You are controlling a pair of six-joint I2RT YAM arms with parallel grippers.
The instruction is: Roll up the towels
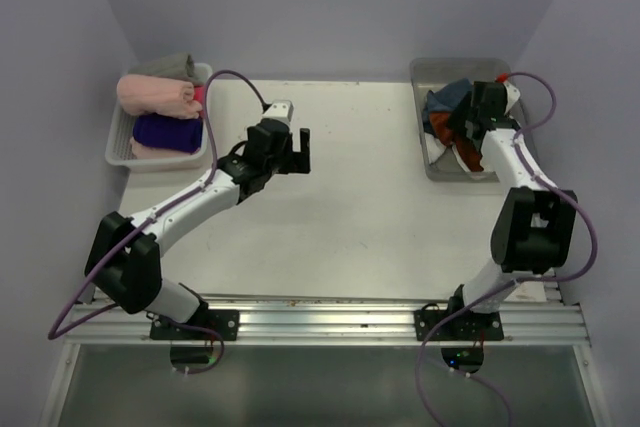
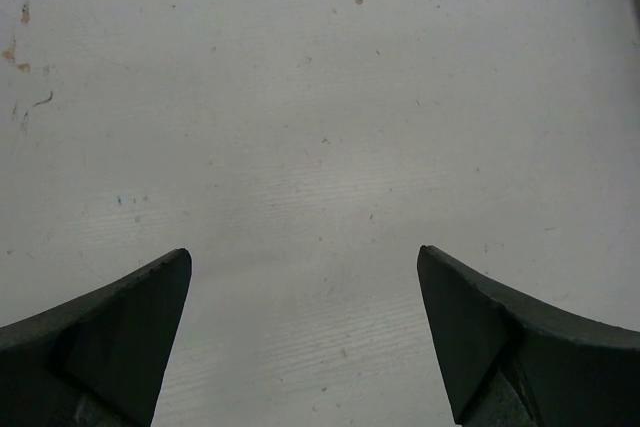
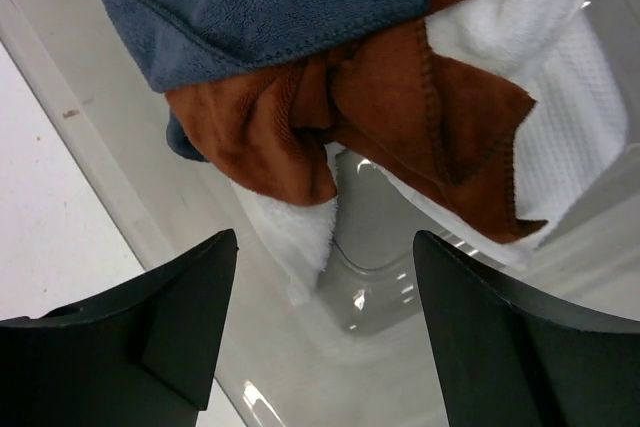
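Blue, rust-brown and white towels lie loosely heaped in the grey bin at the right. Above that heap hangs my right gripper, its fingers apart and nothing between them. In the top view the right arm covers part of the towels. My left gripper is open over bare white table, well away from any towel. In the white basket at the left rest a peach roll, a purple roll and a grey roll.
The middle of the white table is bare. Grey walls stand at the back and both sides. The bin's raised rim surrounds the loose towels. Purple cables loop along both arms.
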